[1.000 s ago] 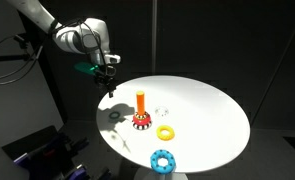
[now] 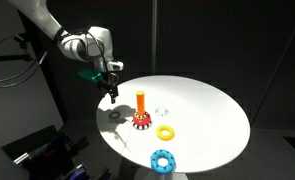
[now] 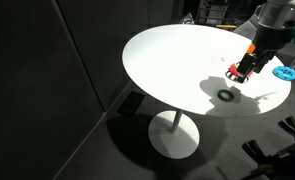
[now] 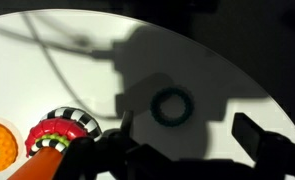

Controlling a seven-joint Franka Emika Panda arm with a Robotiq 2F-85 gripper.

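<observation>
A small dark ring (image 2: 114, 115) lies flat on the white table, left of the ring stacker. In the wrist view this dark teal ring (image 4: 156, 107) sits beyond and between my open fingers, with nothing held. My gripper (image 2: 112, 97) hangs above the table near the ring, apart from it. The stacker has an orange post (image 2: 141, 100) and carries a red ring (image 2: 142, 119) and a black-and-white one. A yellow-orange ring (image 2: 165, 132) and a blue ring (image 2: 163, 161) lie loose toward the front of the table.
The round white table (image 2: 207, 110) is mostly bare on its right side. A small pale, clear-looking item (image 2: 161, 111) is behind the stacker. The upright post stands close to my gripper's side. The dark ring lies near the table's edge.
My gripper has come down slightly toward the table. The rings and the stacker have stayed in place.
</observation>
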